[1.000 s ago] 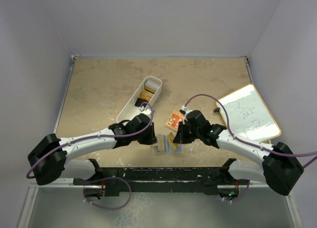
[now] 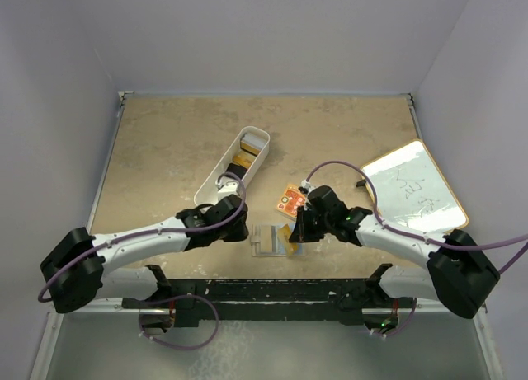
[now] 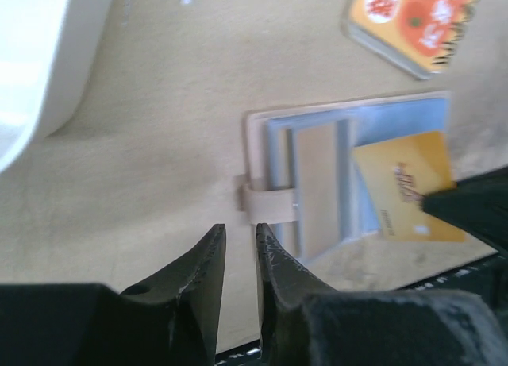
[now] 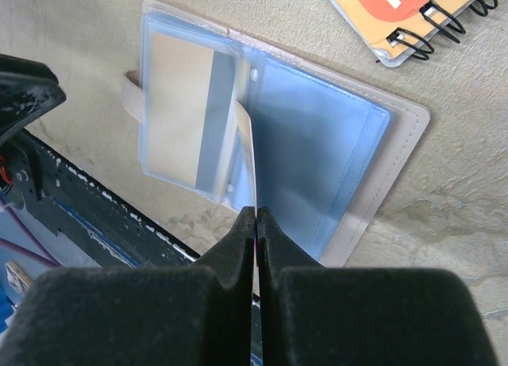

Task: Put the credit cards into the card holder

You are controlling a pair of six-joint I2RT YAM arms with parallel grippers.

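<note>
The card holder (image 3: 317,175) lies open, with light blue pockets and a cream flap. My right gripper is shut on a yellow card, seen edge-on between its fingers in the right wrist view, standing in or over the holder (image 4: 309,152). My left gripper is left of the holder, part open above bare table, with nothing seen between its fingers.
A white tray (image 2: 212,170) with several cards stands behind. An orange spiral notebook (image 2: 291,199) lies behind the holder. A whiteboard (image 2: 412,186) is at the right. The back of the table is otherwise clear.
My left gripper has pulled back leftward from the holder's left edge. The right gripper has barely moved.
</note>
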